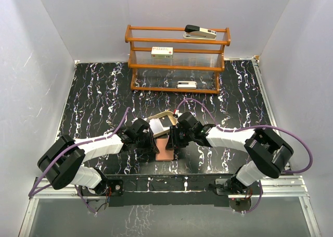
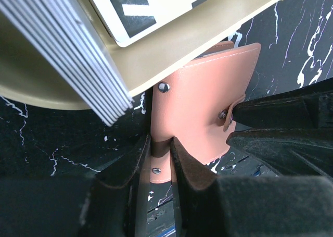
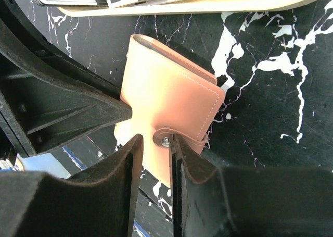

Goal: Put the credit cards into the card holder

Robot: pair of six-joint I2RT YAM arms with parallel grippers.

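Observation:
The salmon-pink card holder [image 1: 164, 152] lies on the dark marbled table, with a snap button on its flap tab [image 3: 165, 141]. My left gripper is shut on its left folded edge. At the tab, my right gripper stands partly open, its fingertips on either side of the snap; whether they touch the tab I cannot tell. Just behind the holder is a cream tray [image 1: 165, 114] with white cards [image 2: 156, 2] in it. The holder's pocket opening [image 3: 177, 57] faces the tray. No card shows inside the holder.
A grey ridged object [image 2: 62, 44] rises from the tray close to my left fingers. At the back stands a wooden rack [image 1: 177, 54] bearing a stapler [image 1: 200, 33] and small boxes. Marbled table is clear on both far sides.

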